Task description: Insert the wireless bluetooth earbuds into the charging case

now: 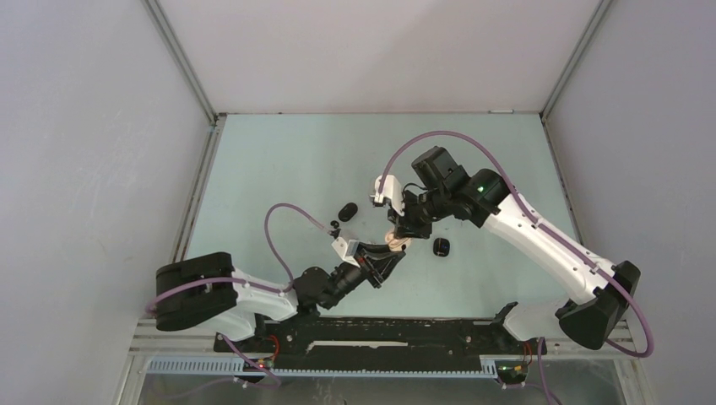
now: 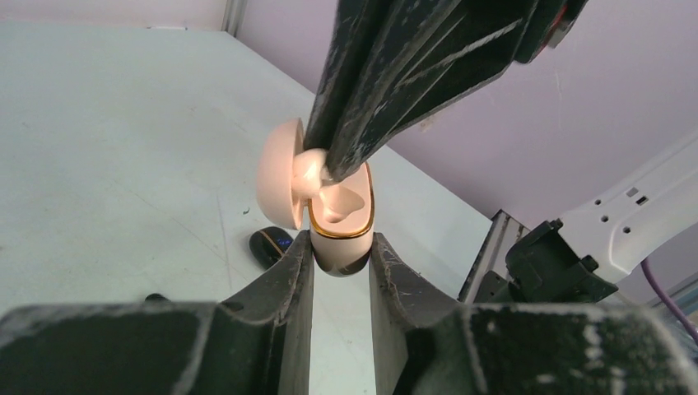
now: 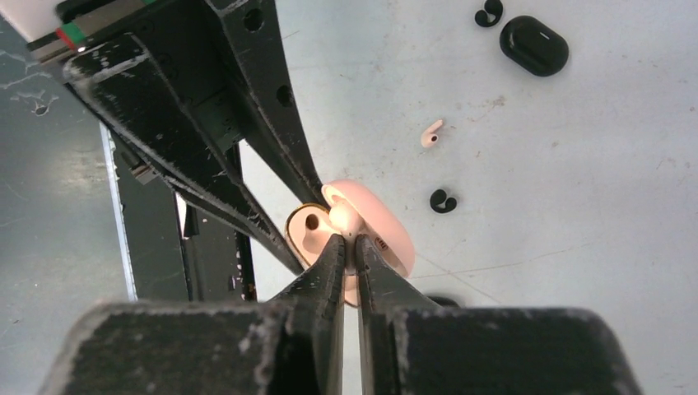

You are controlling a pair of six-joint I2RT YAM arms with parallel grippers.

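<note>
My left gripper is shut on the open pink charging case (image 2: 341, 239), near the middle in the top view. My right gripper is shut on a pink earbud (image 3: 349, 216) at the case's open top, beside the raised lid (image 2: 276, 174). The right wrist view shows an empty-looking hollow beside it; whether the earbud is seated cannot be told. Another pink earbud (image 3: 430, 136) lies on the table.
A black case (image 3: 533, 45) and small black earbuds (image 3: 442, 202) lie on the table. Another black case (image 1: 441, 246) is at right. The back of the table is clear.
</note>
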